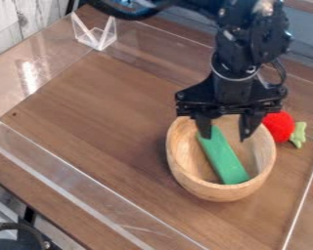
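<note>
My black gripper (227, 122) is over the back of a wooden bowl (192, 168), its two fingers pointing down and spread apart, part open. In the bowl lies a long green block (222, 156), tilted toward the front right, its far end under my left finger. I cannot tell whether that finger touches it.
A red round object (280, 125) and a pale green piece (299, 134) sit right of the bowl. A clear holder (97, 31) stands at the back left. The wooden table (81, 117) is clear on the left.
</note>
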